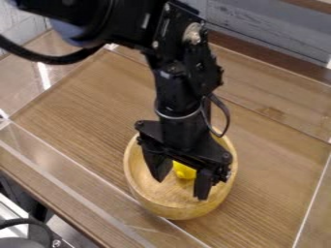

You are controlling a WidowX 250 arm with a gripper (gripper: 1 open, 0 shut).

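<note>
My black gripper [181, 170] is lowered into a round wooden bowl [169, 203] on the wooden table, its fingers spread open. A small yellow object [184, 171] lies in the bowl between the fingers, partly hidden behind the gripper; whether the fingers touch it is unclear.
The wooden table [91, 107] has bare room to the left, behind and right of the bowl. A white wall [272, 34] runs along the back. Cables and dark items are at the lower left, off the table's front edge.
</note>
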